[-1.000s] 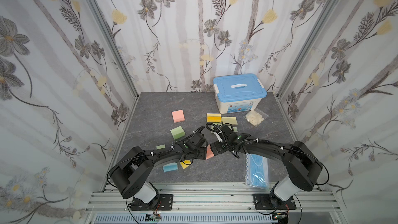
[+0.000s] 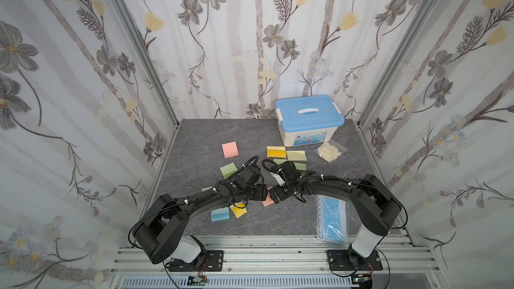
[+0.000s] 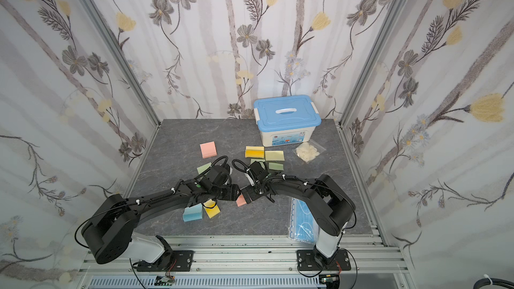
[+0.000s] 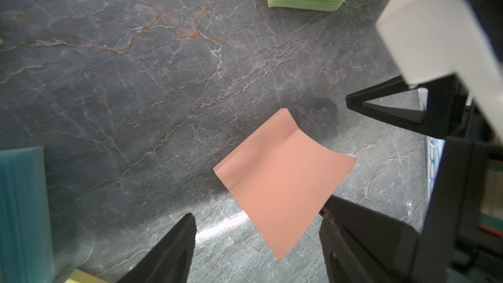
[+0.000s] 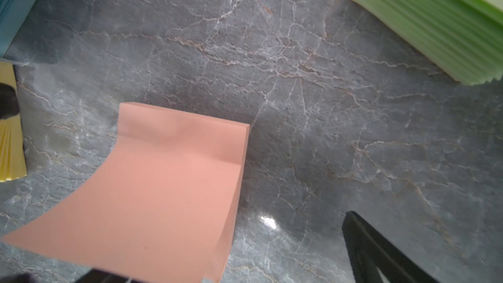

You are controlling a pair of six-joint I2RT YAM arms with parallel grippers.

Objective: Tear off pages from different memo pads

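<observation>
Low over the front middle of the table, both grippers face each other around a pink memo pad (image 2: 268, 199). In the right wrist view, the pink pad (image 5: 173, 178) keeps its top band flat while its page curls up toward the camera. My left gripper is open, its fingers on either side of the pink page's lower end without closing on it. My right gripper (image 2: 275, 194) is open too; one finger (image 5: 377, 254) stands clear of the pad, and the page largely hides the other.
Blue (image 2: 219, 214) and yellow (image 2: 238, 210) pads lie at front left. Green (image 2: 228, 169) and pink (image 2: 230, 149) pads sit farther back. Yellow pads (image 2: 276, 152) are near the lidded box (image 2: 307, 120). A blue packet (image 2: 332, 219) lies at front right.
Both arms have shifted slightly left, bringing the right gripper's body left too. The pink pad shows slightly farther left. The left forearm now covers more of a small green piece.
</observation>
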